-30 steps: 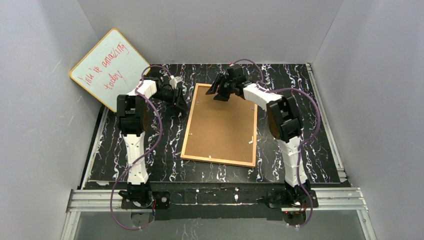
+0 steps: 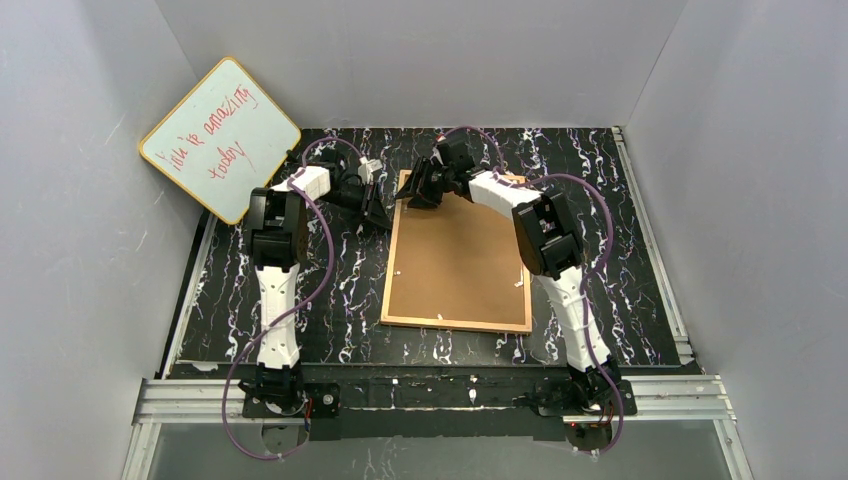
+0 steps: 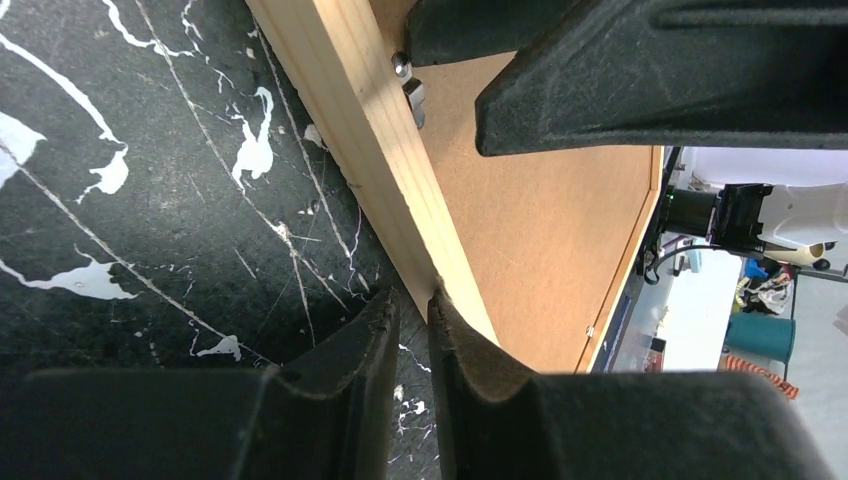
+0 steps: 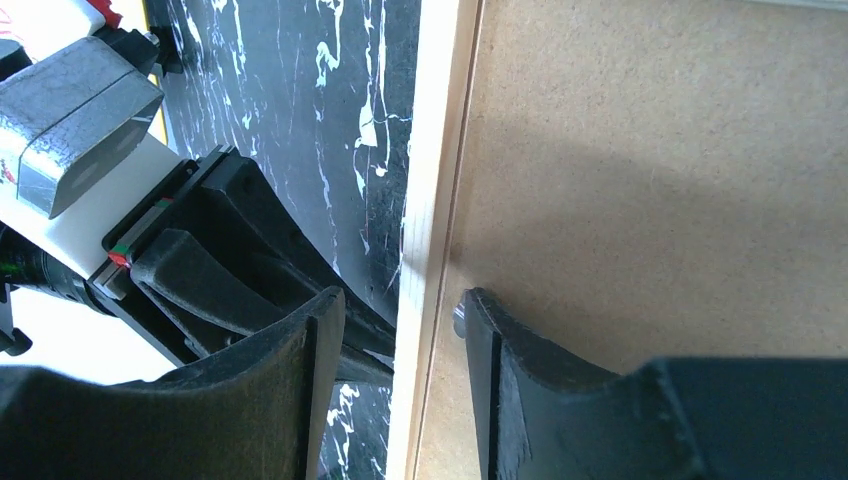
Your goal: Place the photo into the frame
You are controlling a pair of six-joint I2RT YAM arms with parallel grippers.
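Note:
The wooden frame (image 2: 388,265) lies on the dark marbled table with a brown backing board (image 2: 460,250) inside it. No separate photo can be made out. At the frame's left side, my left gripper is nearly closed; one fingertip is against or very close to the outer wood, and only table shows in the narrow gap. My right gripper is part open near the far left corner. Its fingers straddle the left rail from above, one outside and one over the board beside a small metal clip (image 4: 460,316). The rail appears ungripped.
A whiteboard (image 2: 220,140) with red writing leans at the back left. Small clips line the frame's inner edge. My two grippers are close together near the far left corner. Table to the right of the frame (image 2: 610,270) is clear.
My left gripper has moved right toward its side; the right gripper has moved left over the rail.

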